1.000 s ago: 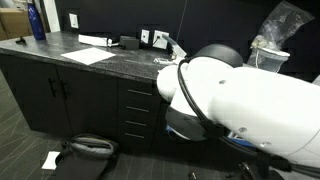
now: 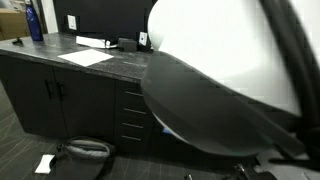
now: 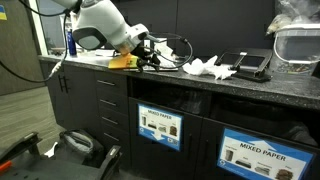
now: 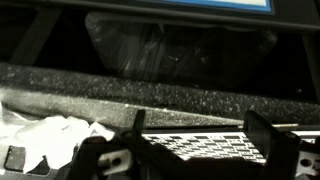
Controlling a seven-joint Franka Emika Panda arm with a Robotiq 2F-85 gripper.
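Observation:
In the wrist view my gripper stands open, its two dark fingers wide apart with nothing held between them. Beyond and between them lies a white keyboard-like grid (image 4: 205, 146), partly covered by the gripper. Crumpled white paper or cloth (image 4: 50, 135) is to the left of the fingers, beside a dark object at the frame's corner. The counter's dark speckled edge (image 4: 170, 97) crosses the view. In exterior view 2 the white arm (image 3: 112, 28) reaches over the counter, while the white crumple (image 3: 207, 68) rests farther right. Exterior view 1 is largely blocked by the arm.
A black tray-like item (image 3: 250, 62) and a clear lidded container (image 3: 295, 45) stand on the right of the counter (image 3: 225, 85). Below are cabinet fronts with a mixed paper sign (image 3: 160, 125). A dark bag (image 2: 85, 155) lies on the floor.
In exterior view 1 the arm has swung up and closer to the camera, growing much larger and now hiding the counter's right side and the clear container.

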